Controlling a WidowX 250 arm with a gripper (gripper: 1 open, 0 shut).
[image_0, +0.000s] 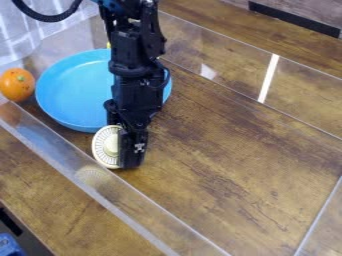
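Observation:
My black gripper (126, 146) reaches down from the top and is shut on a round pale, silvery lid-like object (107, 148) at the lower left of the wooden tray floor. The gripper's body covers the right part of that object, and its fingers are hard to make out. A blue bowl (64, 93) lies just behind, partly hidden by the arm.
An orange fruit (15, 84) sits left of the bowl. A small yellow item behind the arm is mostly hidden. A clear tray wall runs along the lower left. The wooden floor (241, 160) to the right is clear.

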